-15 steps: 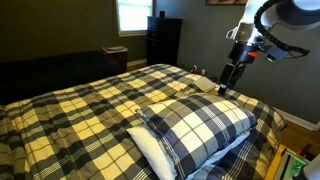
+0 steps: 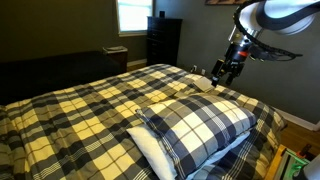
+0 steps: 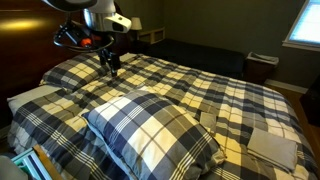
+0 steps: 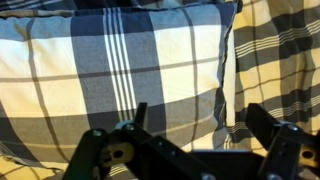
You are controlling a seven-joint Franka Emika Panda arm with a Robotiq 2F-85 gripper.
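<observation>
A plaid pillow (image 2: 205, 125) in white, navy and grey lies on the bed, its white side edge facing exterior view 1. The same pillow (image 3: 160, 130) fills the middle front of exterior view 2. My gripper (image 2: 227, 73) hangs above the far side of the pillow, apart from it. In the wrist view the gripper is open, its dark fingers wide apart with nothing held between them. Below it are the pillow (image 4: 110, 75) and, on the right, the bed's plaid cover (image 4: 280, 65).
A second plaid pillow (image 3: 75, 72) lies by the headboard. A folded grey piece (image 3: 272, 148) rests at the right of the bed, with a smaller one (image 3: 208, 120) nearer the pillow. Much of the bedcover (image 2: 75, 120) is clear.
My arm and gripper have shifted a little to the left in exterior view 1, and the gripper's tilt differs slightly. The pillow and bedcover look unchanged.
</observation>
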